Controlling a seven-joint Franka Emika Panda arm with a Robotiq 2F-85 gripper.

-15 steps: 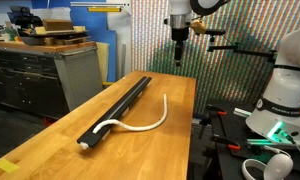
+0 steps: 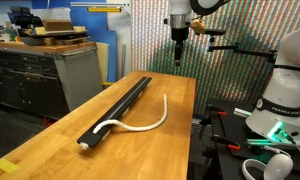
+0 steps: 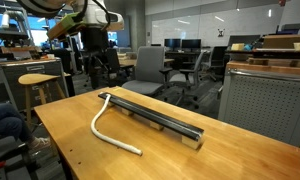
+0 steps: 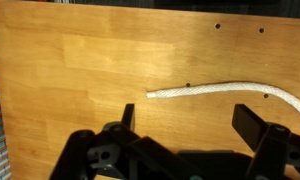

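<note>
A white rope (image 2: 142, 128) lies curved on the wooden table, one end free and the other reaching the long black channel (image 2: 117, 107). In the other exterior view the rope (image 3: 97, 128) bends between the channel (image 3: 155, 114) and the table's near part. From above, the wrist view shows the rope's (image 4: 215, 88) blunt free end left of centre, the rest curving off to the right. High over the table hangs my gripper (image 2: 178, 60), well clear of the rope. Its two dark fingers stand wide apart in the wrist view, the gripper open and empty.
Bare tabletop (image 3: 225, 155) surrounds the rope and channel. Small dark holes dot the wood. A grey cabinet (image 2: 80, 80) stands behind the table, and a wooden stool (image 3: 42, 88) and office chairs (image 3: 155, 62) stand beyond it.
</note>
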